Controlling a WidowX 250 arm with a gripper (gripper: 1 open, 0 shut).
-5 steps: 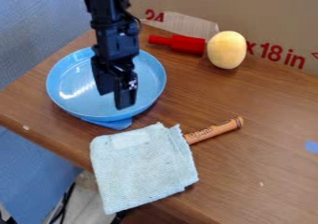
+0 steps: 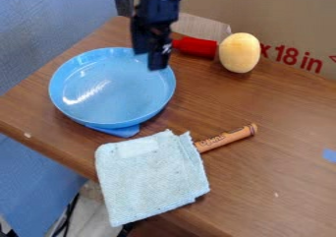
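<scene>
A blurred black gripper point(image 2: 157, 46) hangs over the back right rim of the blue plate point(image 2: 105, 91); whether it is open or shut cannot be told, and nothing can be made out between its fingers. The plate lies on the wooden table point(image 2: 276, 143), its face bare where visible. A folded pale cloth point(image 2: 151, 177) lies at the near edge, partly over an orange-brown crayon.
At the back stand a cream egg-shaped object point(image 2: 239, 52) and a red-handled tool point(image 2: 196, 46), before a cardboard wall point(image 2: 289, 15). The table's right side is mostly clear. Its left and near edges drop away.
The gripper has moved up, back and to the right from over the plate's middle. The plate, cloth and other objects look unmoved.
</scene>
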